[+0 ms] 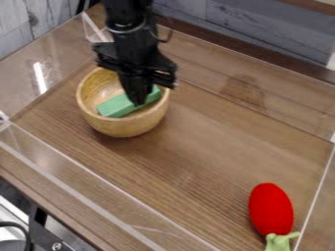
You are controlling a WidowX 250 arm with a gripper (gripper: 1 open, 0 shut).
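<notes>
The black gripper (133, 80) hangs over a round wooden bowl (97, 115), its fingertips low at the bowl's back half, just above or at a green block (120, 110) lying inside. The gripper looks shut; whether it touches the block I cannot tell, as the tips partly overlap it from this view.
A red oval object (271, 207) with a green end lies at the front right of the wooden table (197, 157). The middle and back right of the table are clear. A dark cable is at the lower left edge.
</notes>
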